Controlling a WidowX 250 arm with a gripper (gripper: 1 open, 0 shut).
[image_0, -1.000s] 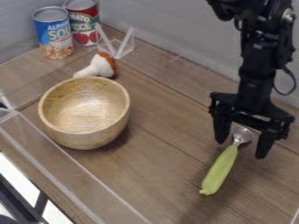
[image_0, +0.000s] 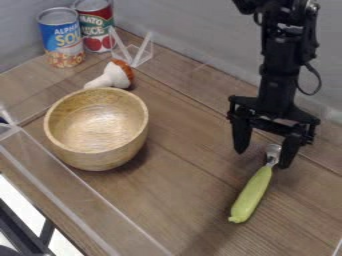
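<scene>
My black gripper (image_0: 271, 140) hangs at the right side, open, its fingers low over the silver end of a green, elongated object (image_0: 250, 194) that lies lengthwise on the wooden table. Whether the fingers touch that end cannot be told. A wooden bowl (image_0: 96, 152) stands at the left.
At the back left are a blue can (image_0: 62, 38), a red can (image_0: 98, 25) and a white-and-orange object (image_0: 110, 77). The middle of the table (image_0: 181, 150) is clear. A wall runs along the back.
My gripper has shifted slightly left over the green object, which lies where it was.
</scene>
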